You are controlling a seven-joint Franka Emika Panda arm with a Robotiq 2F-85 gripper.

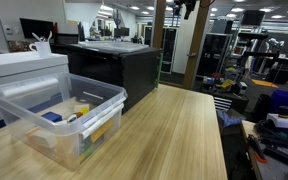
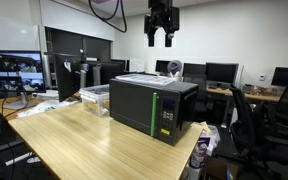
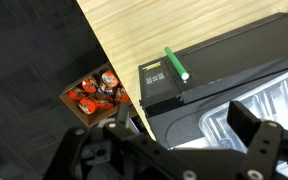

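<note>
High above the table my gripper [image 2: 159, 42] hangs open, fingers apart and pointing down, with nothing between them. In the wrist view its dark fingers [image 3: 122, 145] stand well apart at the lower edge. Below it is a black microwave [image 2: 144, 108] with a green upright handle [image 2: 154, 116] and its door closed. From above, the wrist view shows the handle [image 3: 177, 64], the control panel [image 3: 157, 80] and the microwave's top. A clear plastic bin [image 1: 59, 128] with several small items, one of them blue, stands on the wooden table [image 1: 169, 135].
A clear tray [image 3: 224, 128] lies on top of the microwave. Bare tabletop stretches in front of it. Beyond the table's edge, a box of red packets [image 3: 99, 92] sits lower down. An office chair [image 2: 252, 130] stands behind.
</note>
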